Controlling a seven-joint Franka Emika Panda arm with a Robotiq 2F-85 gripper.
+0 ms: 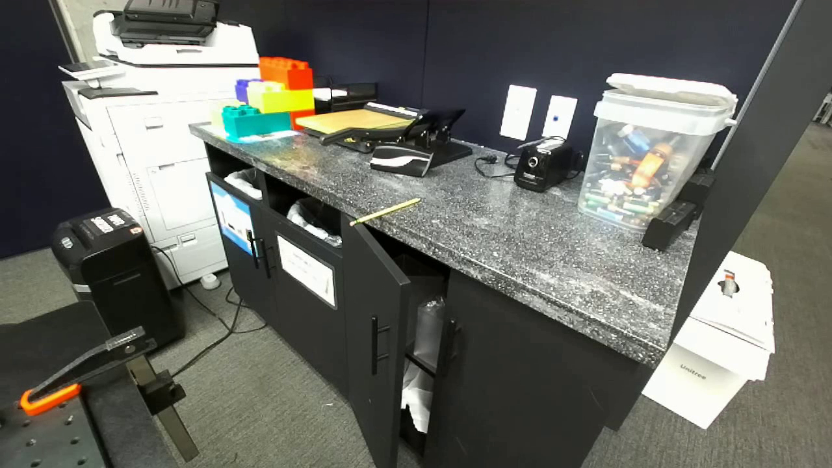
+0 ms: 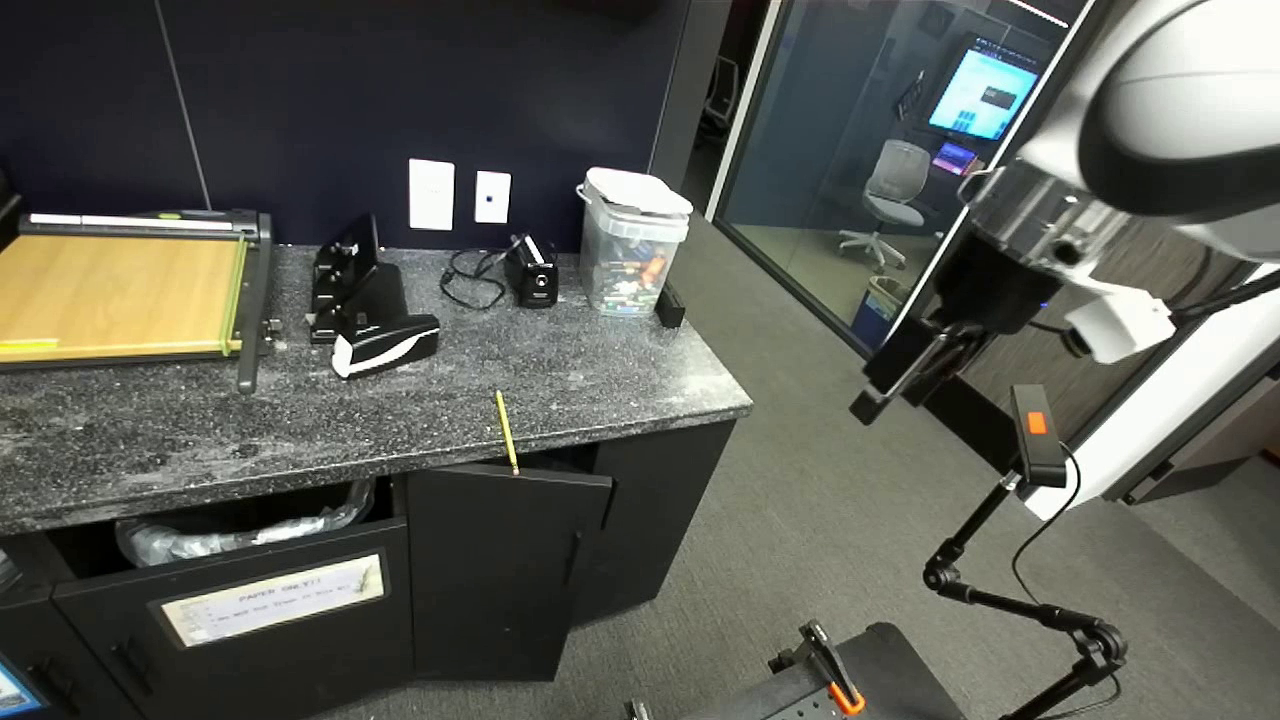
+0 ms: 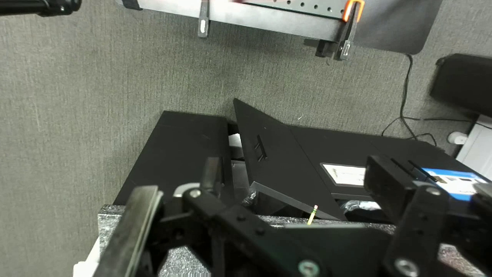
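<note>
My gripper (image 2: 897, 386) hangs in the air to the right of the counter in exterior view 2, clear of everything. Its fingers stand open in the wrist view, with nothing held between them. A yellow pencil (image 1: 386, 211) lies across the front edge of the speckled counter (image 1: 499, 226), its eraser end jutting over the edge. Just below that end, a black cabinet door (image 1: 374, 335) stands partly swung out, showing white and clear plastic items inside. Farther back on the counter sits a black electric sharpener (image 2: 531, 274) with its cord. Exterior view 1 does not show the gripper.
A lidded tub of batteries (image 1: 647, 156) stands at the counter's right end. A stapler (image 2: 386, 347) and a paper trimmer (image 2: 126, 288) occupy its left part, with toy blocks (image 1: 269, 101) beyond. The counter right of the pencil holds the sharpener and the tub. A jointed stand (image 2: 1020, 612) rises below the arm.
</note>
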